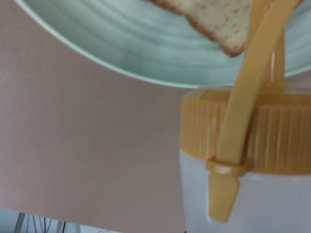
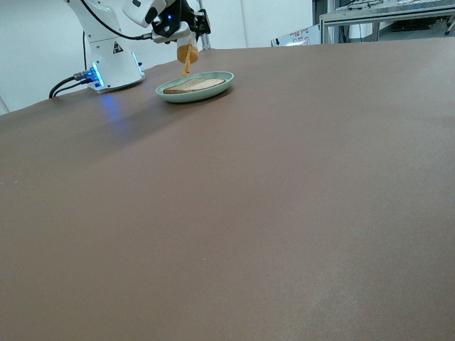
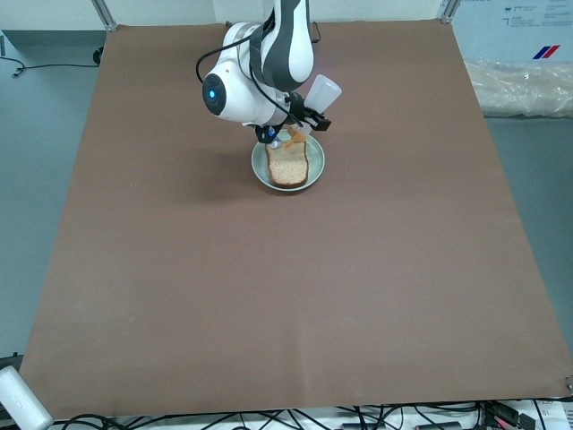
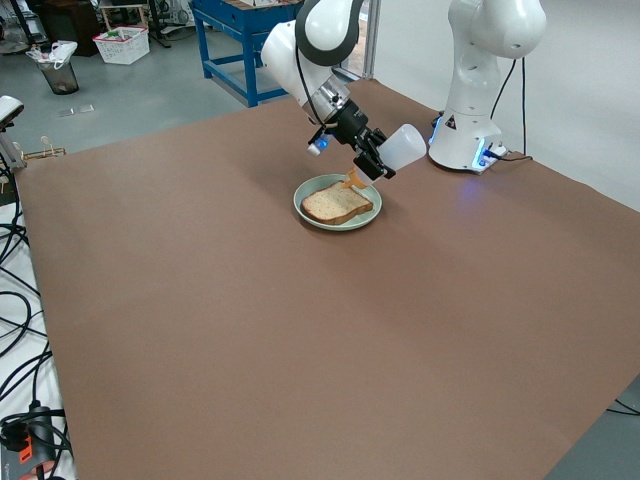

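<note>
A pale green plate [image 4: 360, 218] holds a slice of bread [image 3: 286, 168] near the back middle of the table. My gripper [image 4: 378, 160] is shut on a translucent white squeeze bottle [image 1: 252, 204] with an orange cap [image 1: 209, 126], held tilted just over the plate. The orange nozzle [image 1: 277, 65] and its strap reach over the bread in the wrist view. Whether anything comes from the nozzle I cannot tell.
The brown tabletop [image 3: 286, 296] is otherwise clear. Cables run along the table's edge, and my arm's white base [image 4: 460, 135] stands at the back beside the plate.
</note>
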